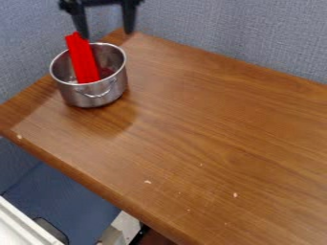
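Note:
A steel pot (99, 92) with small handles stands on the wooden table (192, 144) at the left back. A tall red block (83, 59) stands upright inside it, leaning slightly. My black gripper (103, 8) is at the top edge above the pot, blurred and partly out of frame, its two dark fingers apart with nothing visible between them.
The middle and right of the table are clear. Grey padded walls border the back and left. Below the table's left edge are a dark blue surface and a white slatted object (18, 230).

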